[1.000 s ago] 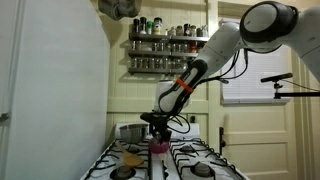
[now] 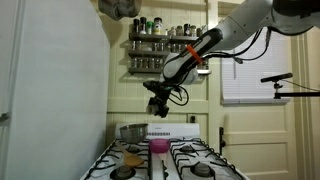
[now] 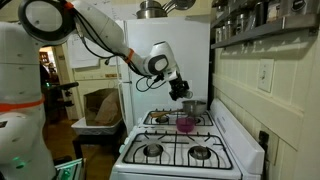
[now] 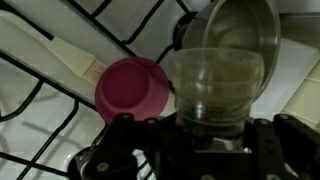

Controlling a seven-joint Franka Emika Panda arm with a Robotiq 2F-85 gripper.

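My gripper is shut on a clear, jar-like container (image 4: 215, 85), whose contents I cannot make out. In exterior view 1 the gripper (image 2: 158, 104) hangs above the stove, well clear of the pink bowl (image 2: 159, 146). From the wrist, the pink bowl (image 4: 132, 88) lies to the left of the held container and looks empty. A metal pot (image 4: 262, 28) shows behind the container, partly covered by it. Exterior view 2 has the gripper (image 3: 181, 93) over the far part of the stove, near the pot (image 3: 194, 107).
Black grates cover the white stove (image 3: 175, 172). A brush (image 4: 75, 55) with a black handle and a pale head lies between the grates beside the bowl. Spice shelves (image 2: 160, 52) are mounted on the wall behind, and the fridge (image 3: 150, 65) stands at the stove's far end.
My gripper has risen from low by the pink bowl to well above the stove. The bowl and pot appear to stay in place.
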